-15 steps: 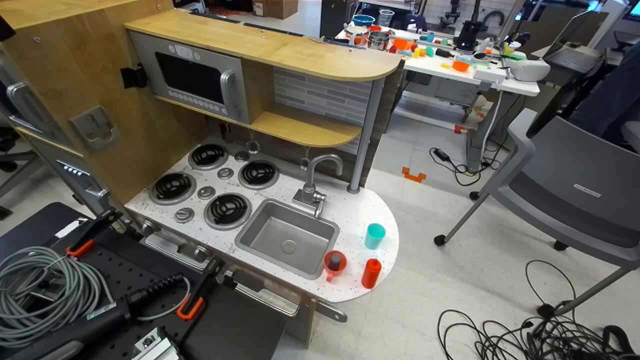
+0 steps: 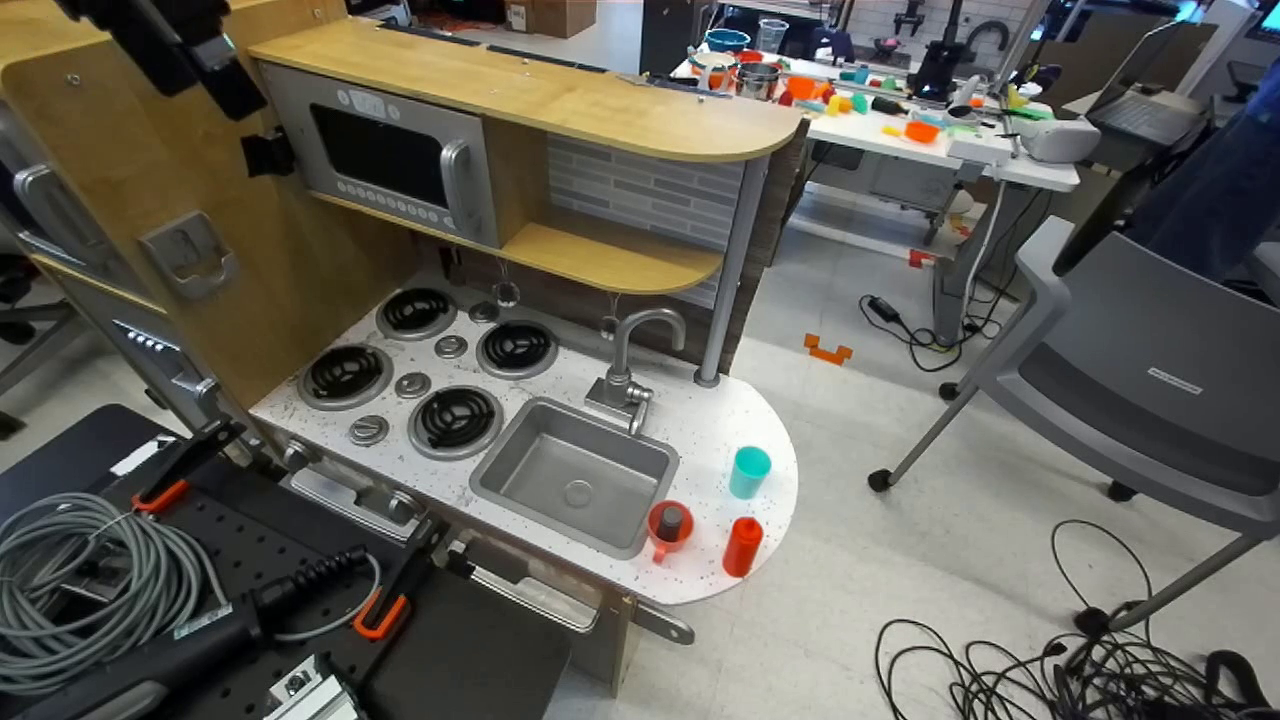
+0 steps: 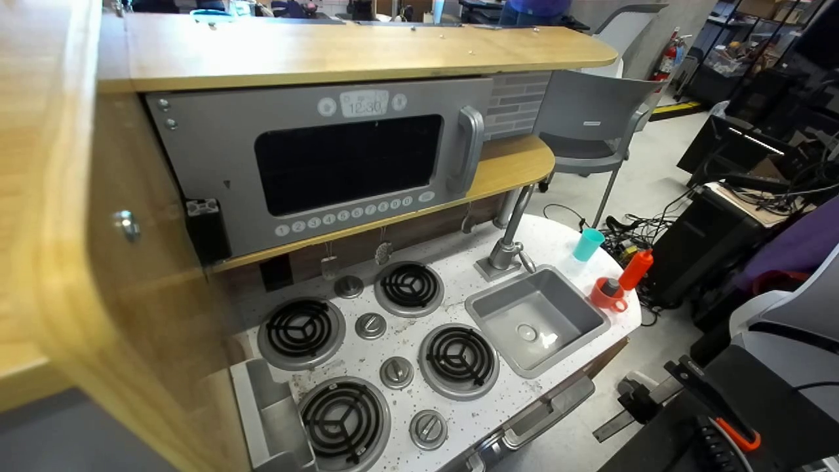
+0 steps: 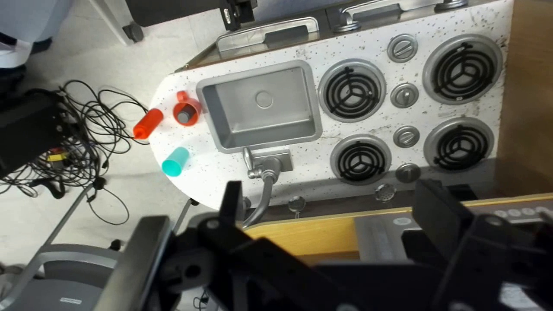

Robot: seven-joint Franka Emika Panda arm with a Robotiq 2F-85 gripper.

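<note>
My gripper is open in the wrist view, its dark fingers (image 4: 231, 199) wide apart with nothing between them. It hangs high over the toy kitchen, and part of it shows at the top left of exterior view 1. Far below, on the rounded end of the counter (image 2: 720, 414), stand a teal cup (image 2: 750, 473), a red bottle (image 2: 743, 547) and a red mug (image 2: 665, 542). A dark grey object (image 2: 669, 522) sits inside the mug. The grey sink (image 2: 576, 490) looks empty.
Several black-coiled burners (image 3: 460, 358) fill the other end of the counter. A curved faucet (image 2: 624, 360) rises behind the sink. The closed microwave (image 3: 346, 165) and wooden top shelf (image 2: 528, 90) overhang the back; a tall wooden cabinet wall (image 3: 149, 259) bounds the burner end.
The gripper has come into exterior view 1 at the top left, where only a small dark corner showed before. The objects on the counter have not moved.
</note>
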